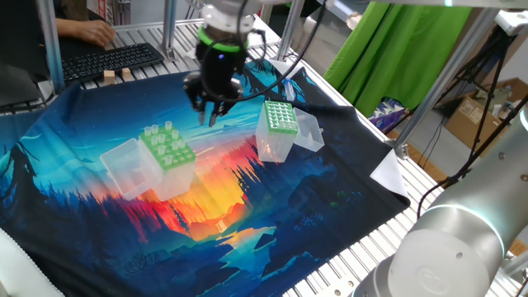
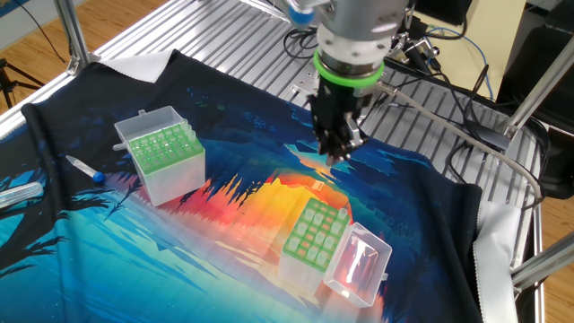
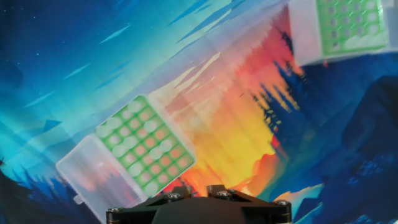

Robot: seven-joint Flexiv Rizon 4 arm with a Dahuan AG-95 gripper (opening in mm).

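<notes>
My gripper (image 1: pixel 206 118) hangs in the air above the cloth, behind the gap between two tip boxes in exterior view 1. Its fingertips stand apart with nothing visible between them; in the wrist view, the gripper shows a gap too. One clear box with a green rack (image 1: pixel 167 148) holds several scattered tips, some standing proud, and its lid (image 1: pixel 125 167) is folded open. In exterior view 2 this rack (image 2: pixel 316 235) is on the right. The other box (image 1: pixel 275 142) has a green grid top, with its lid (image 1: pixel 309 130) open behind it.
A colourful landscape cloth (image 1: pixel 247 247) with folds covers the slatted table. A capped pen (image 2: pixel 85 169) lies on it beside the second box. Beyond the cloth are a keyboard (image 1: pixel 111 60) and a person's hand (image 1: pixel 95 33). The cloth's front middle is clear.
</notes>
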